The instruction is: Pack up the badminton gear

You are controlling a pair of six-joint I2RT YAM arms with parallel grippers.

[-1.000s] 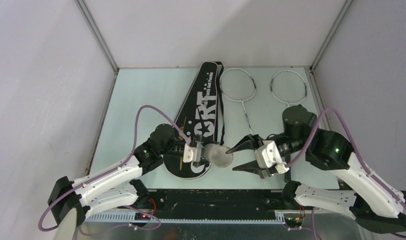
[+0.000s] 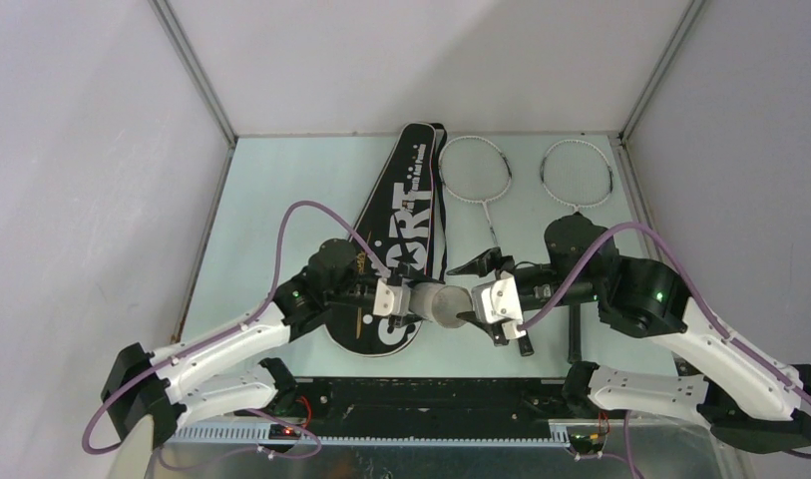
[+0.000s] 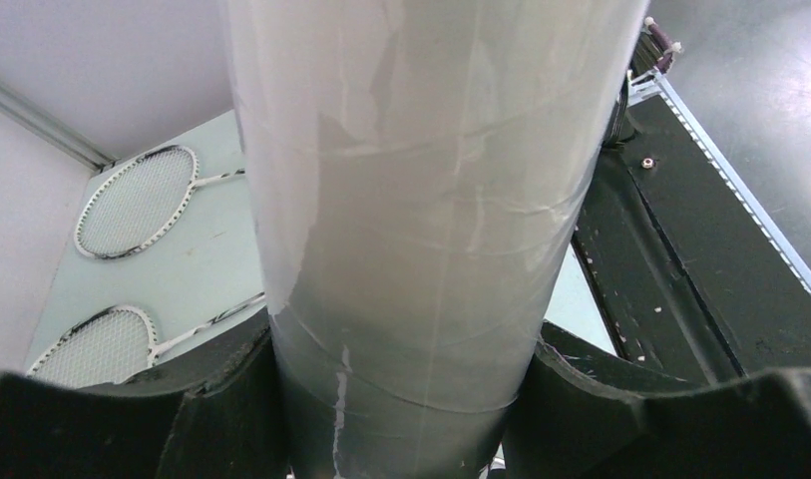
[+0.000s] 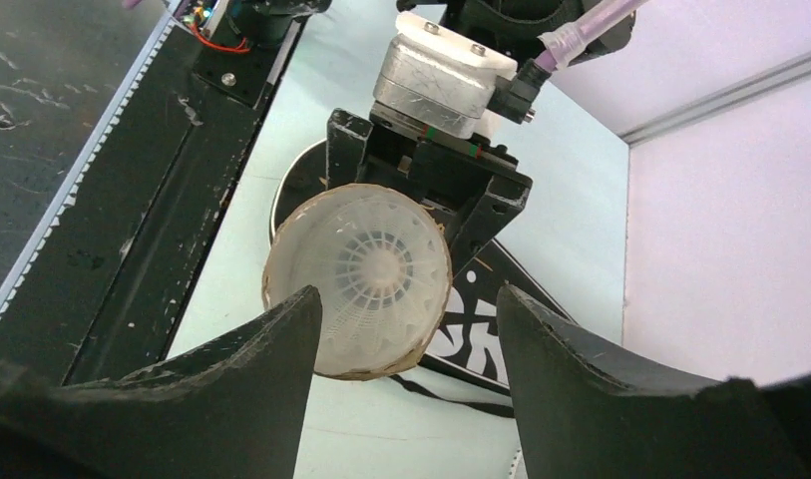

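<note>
A translucent shuttlecock tube [image 2: 447,304] [image 3: 421,220] fills the left wrist view, my left gripper shut on it. In the right wrist view its open end [image 4: 356,279] faces me, with a shuttlecock's ribbed skirt inside. My right gripper is open, its fingers on either side of that end; whether they touch it I cannot tell. The black racket bag [image 2: 401,180] lies flat beneath. Two rackets, the left one [image 2: 474,168] and the right one [image 2: 577,172], lie to its right, handles toward the front edge.
The table [image 2: 271,200] is clear on the left. Walls stand at the back and both sides. A black rail [image 2: 421,394] runs along the front edge, and both arms are close together over the front middle.
My right gripper has moved leftward to the tube's end. My left gripper and the tube have shifted slightly right and upward in the top view. The bag and rackets are unchanged.
</note>
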